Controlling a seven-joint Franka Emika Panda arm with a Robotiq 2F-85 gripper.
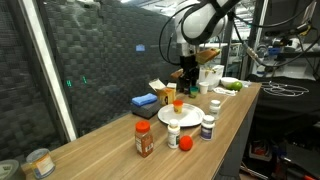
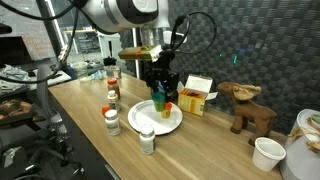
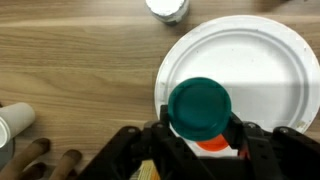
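A green round-topped object, probably a cup, is held between the dark fingers of my gripper, which is shut on it. In exterior view 2 the green cup hangs upright above the white plate, with my gripper over it. An orange cup stands on the plate. The wrist view shows part of an orange-red shape below the green cup, partly covered by it.
Jars and bottles, among them a red-brown jar and a white bottle, stand near the plate, with a red ball. Behind are a yellow box, a brown deer figure and a white cup. The left counter is mostly bare.
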